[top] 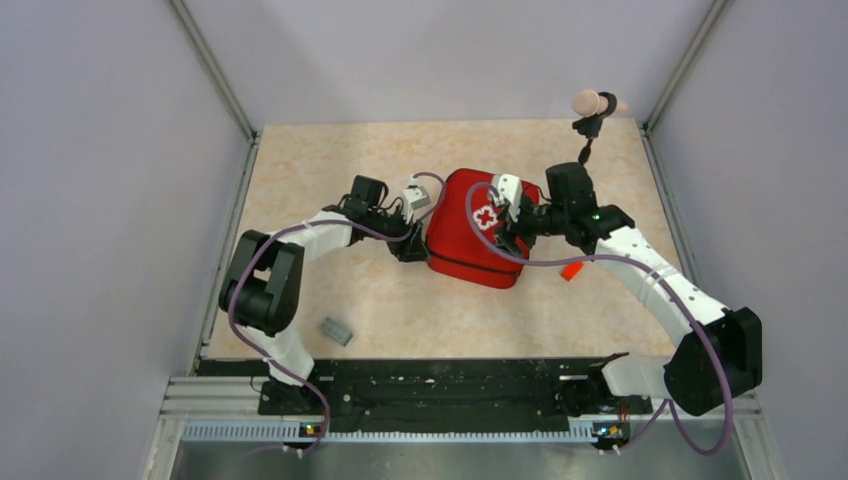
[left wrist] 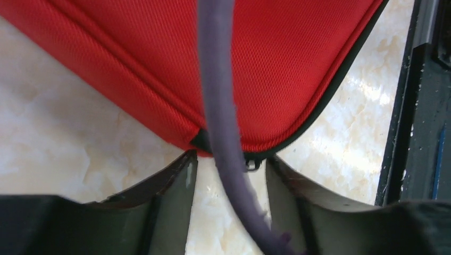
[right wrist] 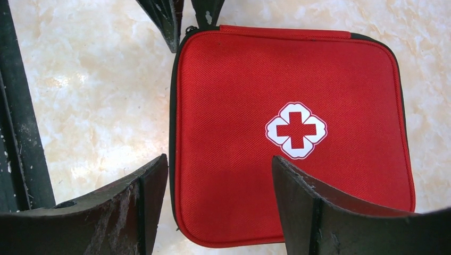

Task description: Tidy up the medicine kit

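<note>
The red medicine kit (top: 470, 245) lies closed on the table, its white cross emblem (right wrist: 296, 130) facing up. At its near left corner is my left gripper, part open. A small dark zipper pull (left wrist: 252, 163) at that corner shows between its fingers, with a visible gap on each side. Above the kit hovers my right gripper, its fingers wide apart and nothing between them. The left gripper's fingertips also appear beside the kit's corner in the right wrist view. Whatever is inside the kit is hidden.
A grey box (top: 336, 331) lies at the front left, and a small orange-red item (top: 571, 270) sits right of the kit. A purple cable (left wrist: 220, 106) crosses the left wrist view. The table's left side is mostly clear.
</note>
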